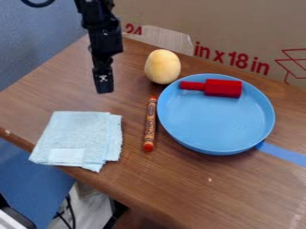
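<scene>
My black gripper (103, 82) hangs over the wooden table at the upper left, behind a folded pale cloth (78, 140); whether its fingers are open or shut is unclear. To its right are a yellow egg-shaped object (163, 66) and a long orange crayon-like stick (150, 125). A blue plate (216, 121) holds a red object with a handle (221, 88).
A large cardboard box (239, 31) stands along the back. Blue tape (284, 154) runs on the table at the right. The front right and far left of the table are bare. The table edge runs along the lower left.
</scene>
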